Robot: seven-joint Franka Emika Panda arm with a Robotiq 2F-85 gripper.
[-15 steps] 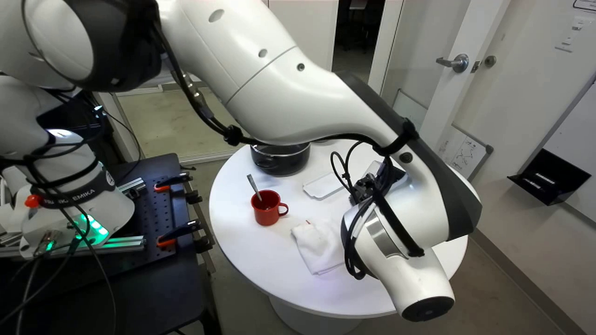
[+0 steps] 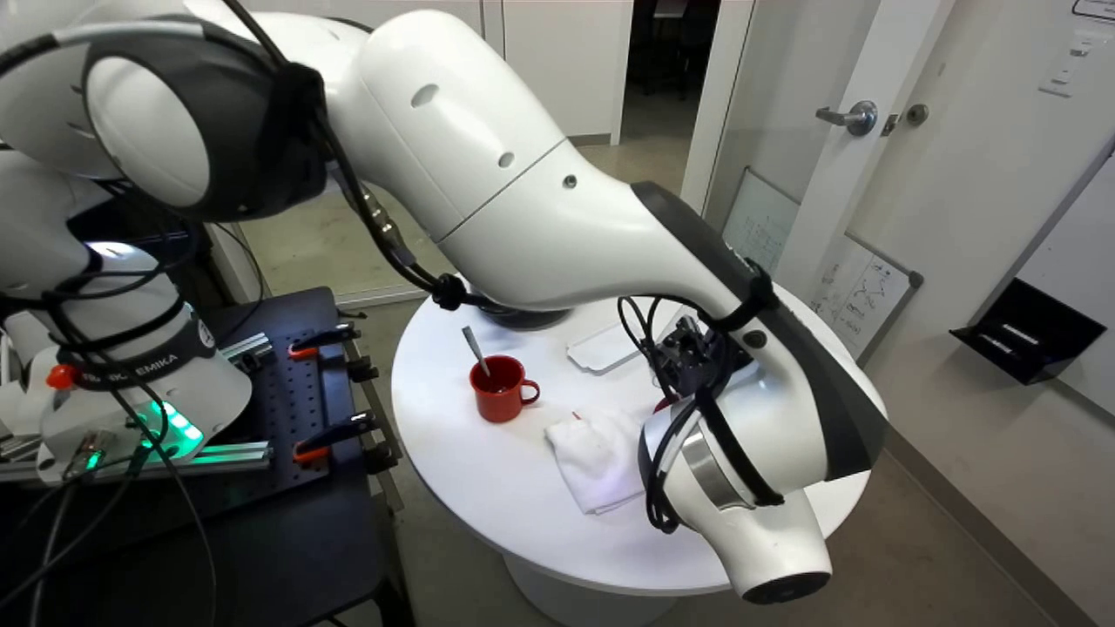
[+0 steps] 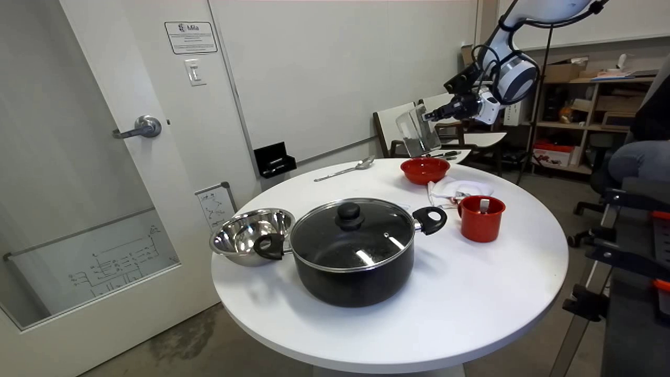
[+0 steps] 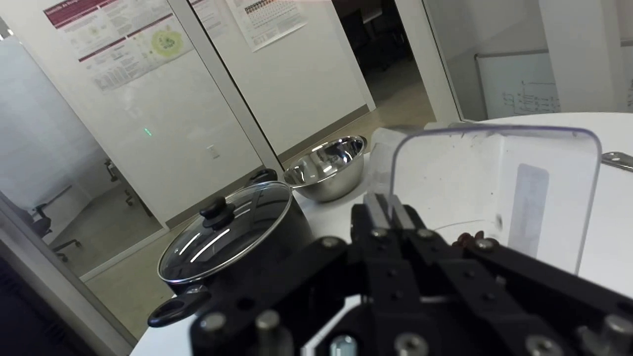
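In the wrist view, a clear plastic container (image 4: pixel 442 178) has its near wall between the fingertips of my gripper, which is shut on that thin wall. Several small brown-red pieces (image 4: pixel 466 240) show low inside it. From exterior view 2, the container (image 3: pixel 411 133) hangs tilted at the tip of my gripper (image 3: pixel 428 117), just above and behind a red bowl (image 3: pixel 425 169) as seen there. Whether it touches the bowl I cannot tell. In exterior view 1 the arm hides the fingers.
On the round white table (image 3: pixel 483 295) stand a lidded black pot (image 3: pixel 352 270), a steel bowl (image 3: pixel 242 254) and a red mug (image 3: pixel 482 221) with a utensil in it. A white cloth (image 2: pixel 596 455) lies near the mug. A spoon (image 3: pixel 345 169) rests near the far edge.
In exterior view 1 the upper arm has shifted lower and now covers most of the pot. The wrist has moved slightly left and slightly down. Mug and cloth are unmoved.
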